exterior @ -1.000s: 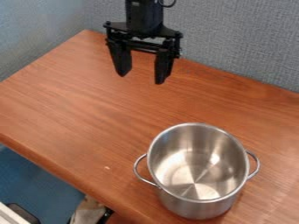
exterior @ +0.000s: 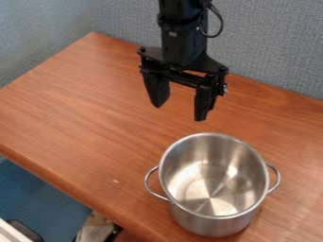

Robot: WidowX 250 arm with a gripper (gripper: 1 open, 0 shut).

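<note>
My black gripper point(exterior: 179, 96) hangs over the back middle of the wooden table point(exterior: 76, 113), open, with nothing between its two fingers. In front of it, lower right in the view, stands a steel pot point(exterior: 212, 181) with two side handles, upright and empty, near the table's front edge.
A grey padded wall point(exterior: 265, 43) runs behind the table. The table's left and middle are bare. The front edge runs diagonally at lower left, with blue floor point(exterior: 32, 198) and some unclear objects below it.
My gripper has moved to the right and forward, lower in the view and closer to the pot. The pot has stayed where it was.
</note>
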